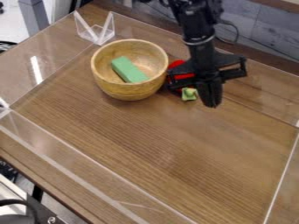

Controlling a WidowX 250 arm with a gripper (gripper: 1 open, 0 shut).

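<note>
The black arm reaches down from the top centre with my gripper (207,86) low over the table, right of the wooden bowl (147,50). It looks shut, with nothing visible held. A green block (128,69) lies inside the bowl. Beside the bowl, a red object (177,66) is mostly hidden behind the gripper, and a small green piece (190,94) shows below it.
A clear wire-like holder (96,31) stands at the back left. The wooden table (140,157) is clear in front and to the right. A dark wall edge runs along the back right.
</note>
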